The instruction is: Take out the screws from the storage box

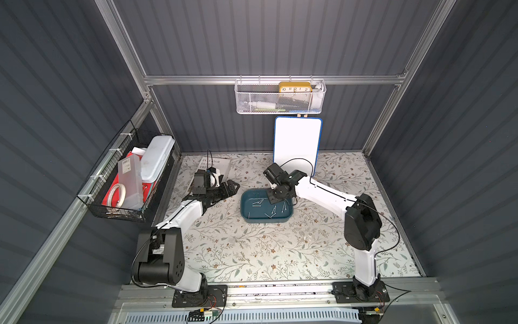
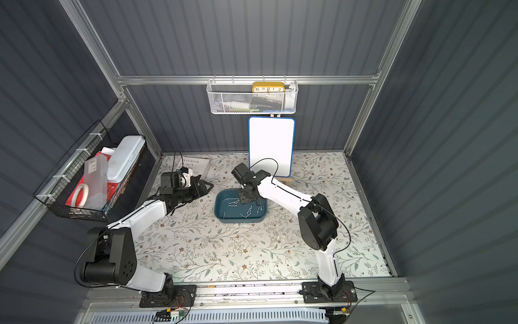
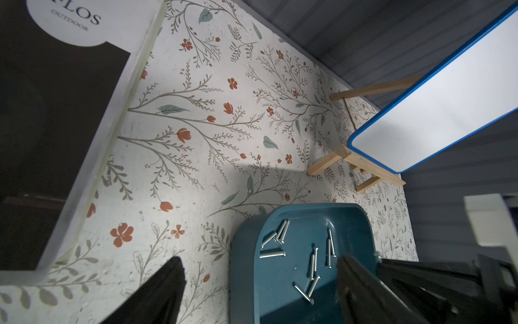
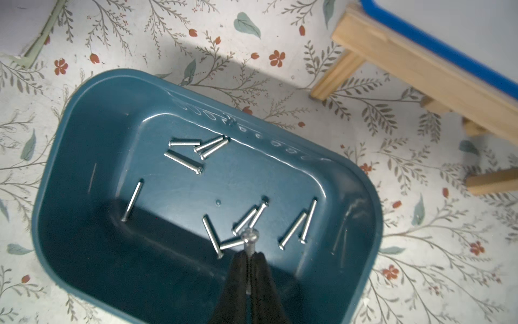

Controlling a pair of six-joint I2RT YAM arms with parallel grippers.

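Note:
The blue storage box (image 4: 210, 102) stands mid-table, with several silver screws lying loose on its floor, among them four screws (image 4: 183, 161) toward the back and another screw (image 4: 132, 200) at the left side. Above the box, my right gripper is shut on a held screw (image 4: 249, 236), whose round head sticks out past the fingertips. Left of the box, my left gripper (image 1: 235, 186) hangs with its fingers apart. In the left wrist view its blurred fingers (image 3: 162, 294) have a wide gap, with no screw gripped between them.
A whiteboard (image 1: 297, 145) on a wooden easel stands behind the box. Books (image 1: 218, 164) lie at the back left, behind the left gripper. A wire basket (image 1: 129, 178) is on the left wall. Bare table (image 1: 269, 251) stretches in front of the box and to its right.

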